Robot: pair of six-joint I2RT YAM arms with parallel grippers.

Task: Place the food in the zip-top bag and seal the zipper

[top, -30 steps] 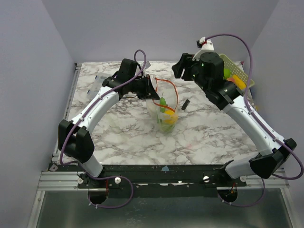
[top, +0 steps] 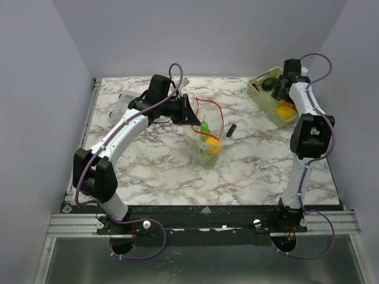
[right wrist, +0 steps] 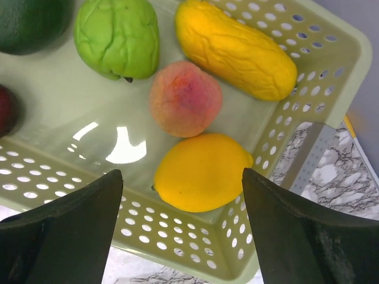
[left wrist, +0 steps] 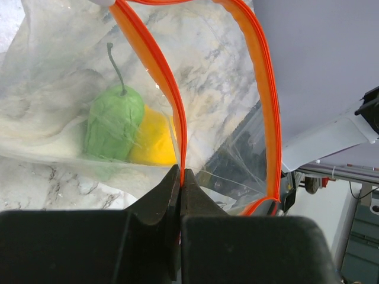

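Observation:
My left gripper is shut on the rim of the clear zip bag [top: 201, 148] with orange zipper [left wrist: 266, 118], holding it upright and open. Inside lie a green pepper [left wrist: 112, 124] and something yellow [left wrist: 152, 139]. My right gripper stands open over the green basket [right wrist: 346, 59] at the top right, above a yellow lemon-like fruit [right wrist: 201, 171]. Also in the basket are a peach [right wrist: 185, 99], a long yellow item [right wrist: 237, 50], a green pepper [right wrist: 116, 35], a dark green item [right wrist: 32, 21] and a red item [right wrist: 6, 109].
A dark small object [top: 231, 130] lies right of the bag. A clear plastic item [top: 118, 106] lies behind the left arm. The front and middle-right of the marble table [top: 260, 171] are clear.
The right arm has swung from beside the bag over to the basket at the far right. The left arm and bag have hardly moved.

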